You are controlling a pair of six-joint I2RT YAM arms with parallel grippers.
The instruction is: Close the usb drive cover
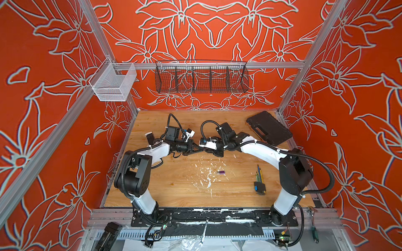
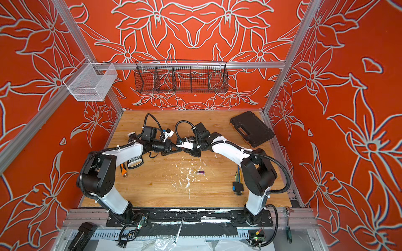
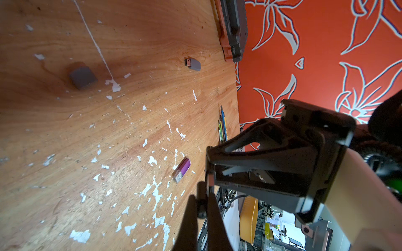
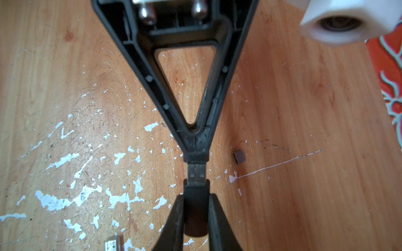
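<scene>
My left gripper (image 1: 191, 150) and right gripper (image 1: 201, 149) meet near the table's middle, both shut. In the left wrist view a purple and silver USB drive (image 3: 182, 169) lies on the table, a grey USB drive (image 3: 193, 64) lies farther off, and a small dark grey piece (image 3: 83, 77), perhaps a cover, lies apart. That piece also shows in the right wrist view (image 4: 239, 156). Something sits between my right gripper's fingers, and a thin dark piece between my left gripper's.
A black case (image 1: 268, 128) lies at the back right, pencils in a dark holder (image 1: 259, 187) at the front right. A white basket (image 1: 113, 85) and a black wire basket (image 1: 201, 83) hang on the walls. The front middle of the table is mostly clear.
</scene>
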